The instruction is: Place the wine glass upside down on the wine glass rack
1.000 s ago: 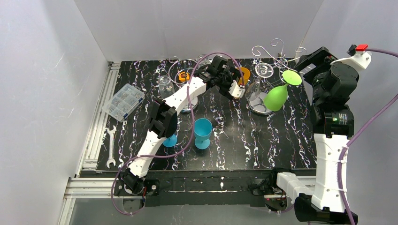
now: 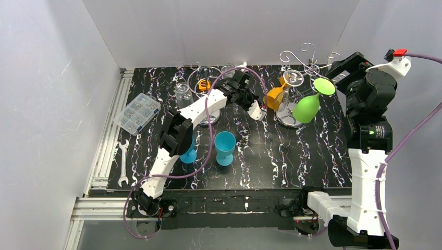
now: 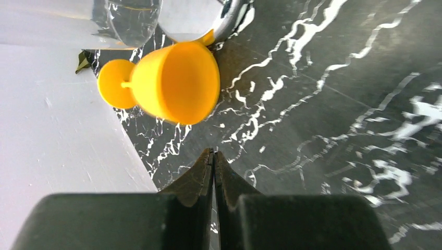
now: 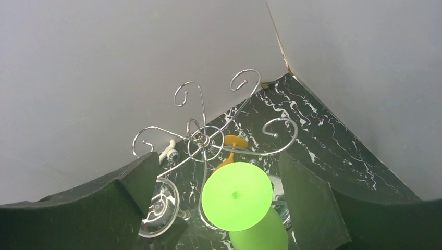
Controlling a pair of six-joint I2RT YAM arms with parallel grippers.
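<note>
An orange wine glass (image 3: 177, 83) lies on its side on the black marbled table, foot toward the back wall; from above, the same orange glass (image 2: 273, 98) is left of the right-hand rack's base. My left gripper is shut, nothing showing between its fingertips, and apart from the orange glass. The right-hand wire rack (image 2: 311, 67) carries a green glass (image 2: 306, 108) upside down and a clear glass (image 2: 293, 78). High at the right, my right gripper is open. Beyond its spread fingers, the green glass's foot (image 4: 237, 195) shows in the right wrist view.
A second rack with clear glasses (image 2: 183, 94) and an orange item (image 2: 204, 85) stands behind the left arm. Blue goblets (image 2: 225, 146) stand front centre. A parts box (image 2: 138, 112) and wrench (image 2: 123, 162) lie left. The table's front right is clear.
The orange glass stood upright beside my left gripper; now it lies tipped over, toward the right-hand rack. My left gripper has shifted slightly left and forward. The right arm is practically still.
</note>
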